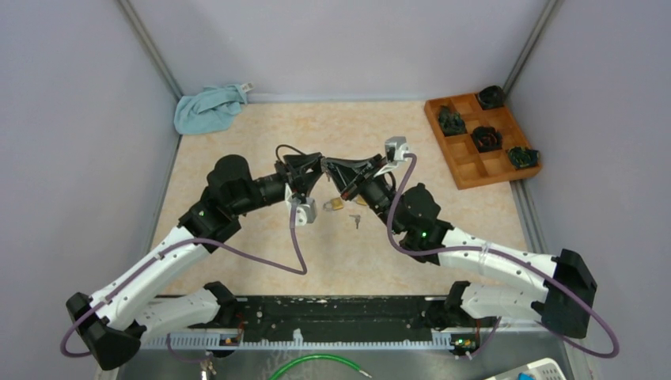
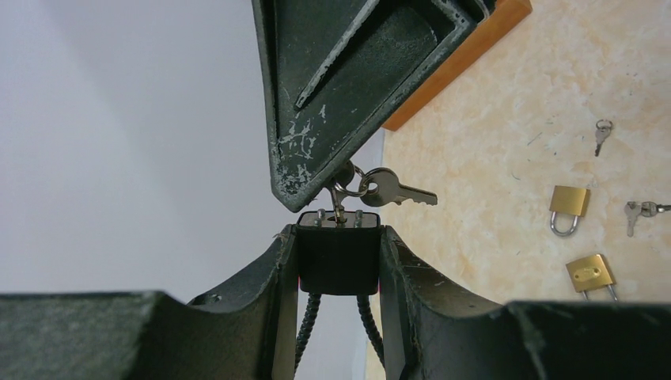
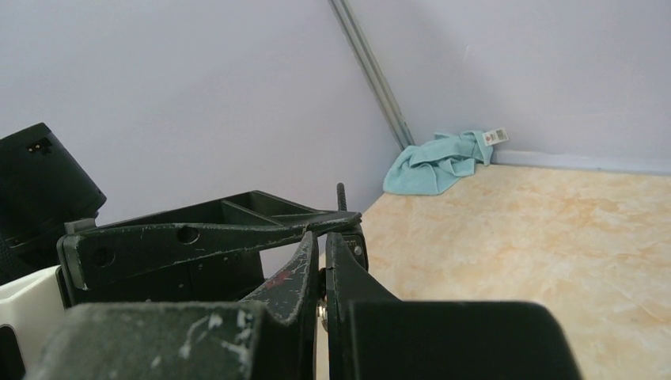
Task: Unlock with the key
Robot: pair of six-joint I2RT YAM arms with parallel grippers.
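Note:
In the left wrist view a black padlock (image 2: pixel 339 265) with a cable shackle is clamped between the fingers of my left gripper, its metal face up. A silver key (image 2: pixel 339 207) stands upright on that face, its tip at the keyhole; how deep it sits I cannot tell. A second key (image 2: pixel 396 191) dangles from the same ring. My right gripper is shut, with a bit of silver metal showing by its fingertips; the key's head is mostly hidden behind its finger (image 2: pixel 332 127). From above, both grippers meet over the table's middle.
Two brass padlocks (image 2: pixel 568 210) and several small keys (image 2: pixel 604 136) lie loose on the table below. A wooden compartment tray (image 1: pixel 463 180) stands at the back right, a blue towel (image 1: pixel 207 111) at the back left. Open tabletop surrounds the arms.

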